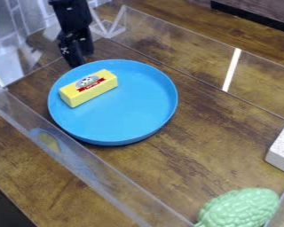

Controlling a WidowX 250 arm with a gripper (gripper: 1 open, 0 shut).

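My gripper point(71, 51) is a dark shape at the upper left, hanging just behind a blue plate point(127, 115); whether it is open or shut I cannot tell. On the left part of the plate lies a yellow box point(82, 90) with a small printed picture on it.
A white block point(280, 147) sits at the right edge, and a green brain-like object point(237, 209) at the bottom right. Clear plastic walls run along the left and across the top right. The wooden surface right of the plate is bare.
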